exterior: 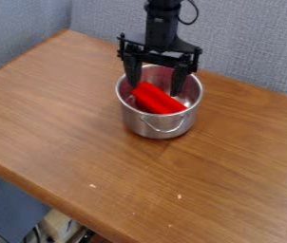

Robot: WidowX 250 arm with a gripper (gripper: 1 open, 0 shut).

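Observation:
A steel pot (pixel 161 124) with a wire handle stands on the wooden table. Inside it lies a bright red elongated object (pixel 158 99), slanting from back left to front right. My black gripper (pixel 155 82) hangs over the pot with its fingers spread open, one at each side, reaching down to about rim level around the red object. Whether the fingertips touch it is not clear.
The wooden table (pixel 70 114) is bare to the left, right and front of the pot. Grey textured walls close the back and the left. Dark cables and hardware show beyond the table's lower left edge.

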